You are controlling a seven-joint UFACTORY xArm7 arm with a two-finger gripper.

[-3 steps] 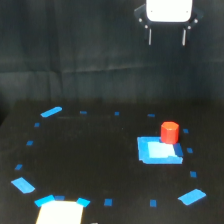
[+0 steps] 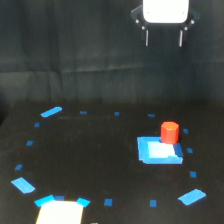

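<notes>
High up at the top edge hangs my gripper, a white body with two thin fingers pointing down. Its fingers stand well apart and nothing shows between them. Far below it, a red-orange cylinder stands upright at the back right part of a small blue-edged pad. The pad has a white patch in its middle. A wide gap separates the fingertips from the cylinder.
Blue tape strips and small blue squares mark the dark table. A pale, cream-coloured block is cut off by the bottom edge at the left. The middle of the table is bare, with a dark curtain behind.
My gripper has shifted slightly to the left and a touch lower. The cylinder and the pad are where they were.
</notes>
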